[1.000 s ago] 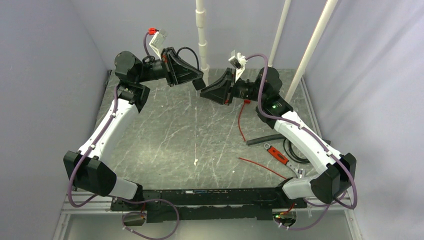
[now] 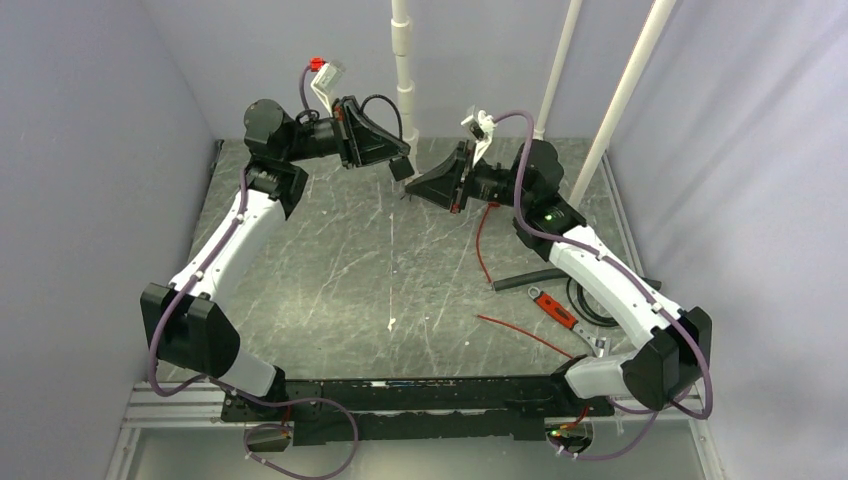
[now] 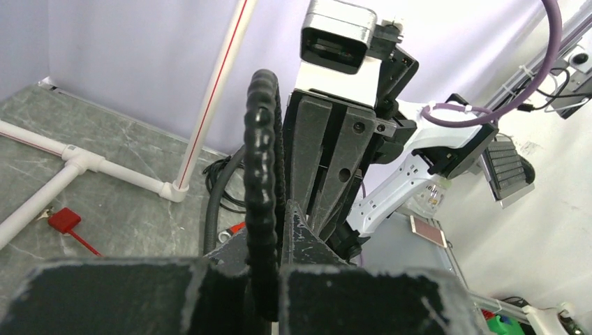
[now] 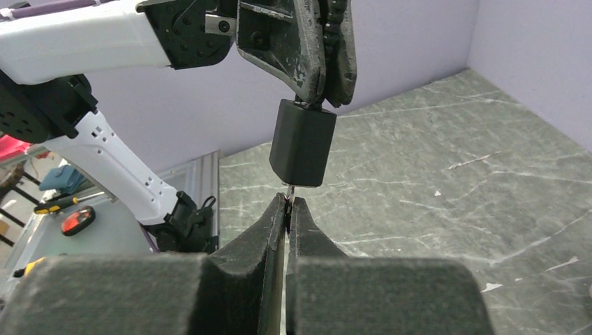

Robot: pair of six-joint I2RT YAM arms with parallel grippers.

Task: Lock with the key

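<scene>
A black padlock body hangs under my left gripper (image 2: 407,152), which is shut on the lock's black shackle; the ribbed loop of the shackle (image 3: 262,174) rises above the fingers in the left wrist view. Below the lock, my right gripper is shut on a thin metal key (image 4: 291,190). Only a short piece of key shows between these fingertips and the lock's underside. Its tip meets the underside; how deep it sits cannot be told. From above, the lock (image 2: 401,168) is between the two grippers, over the table.
White pipes (image 3: 132,174) stand at the back, with a red tag (image 3: 64,220) near them. On the table's right lie a dark tube (image 2: 530,279), a red-handled wrench (image 2: 556,310) and red cords (image 2: 520,329). The left and middle of the table (image 2: 330,270) are clear.
The left arm has shifted a little to the right, its elbow and wrist most visibly. Lock and right gripper have moved slightly right too, staying close together. Both grippers remain shut.
</scene>
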